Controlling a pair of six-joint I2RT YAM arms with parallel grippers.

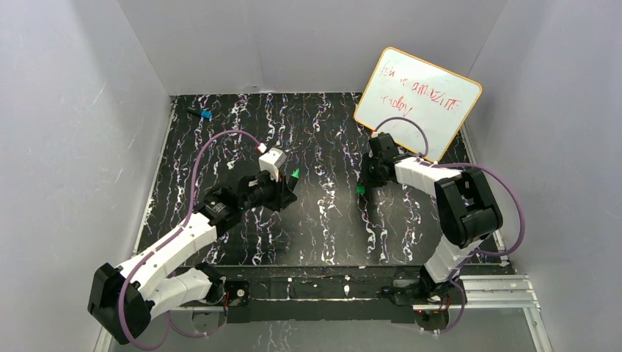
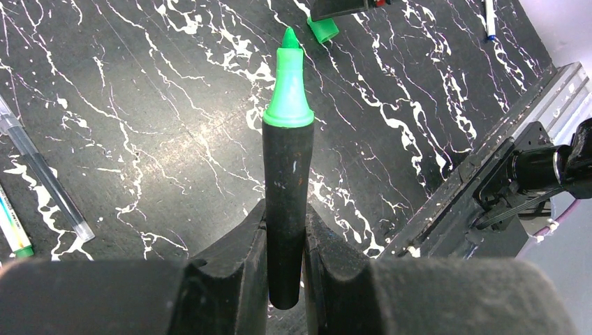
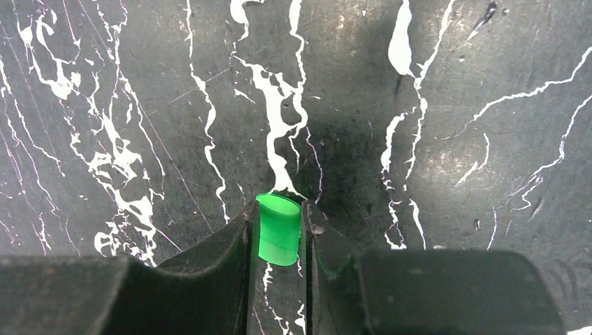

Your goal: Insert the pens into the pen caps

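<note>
A black marker (image 2: 287, 195) with a green tip is held slantwise in my left gripper, shut on it; in the top view it shows above the table. My right gripper is low over the table on the right, its fingers either side of a green cap (image 3: 278, 234). From above, the cap (image 1: 360, 189) shows just below that gripper. Whether the fingers press on the cap is hard to tell. The left wrist view also shows the green cap (image 2: 322, 29) beside the right gripper.
A dark pen with blue cap (image 1: 198, 113) lies at the back left. Clear pen (image 2: 45, 178), green-ended pen (image 2: 14, 223) and white pen (image 2: 490, 17) lie on the table. A whiteboard (image 1: 418, 103) leans at the back right. The middle table is largely clear.
</note>
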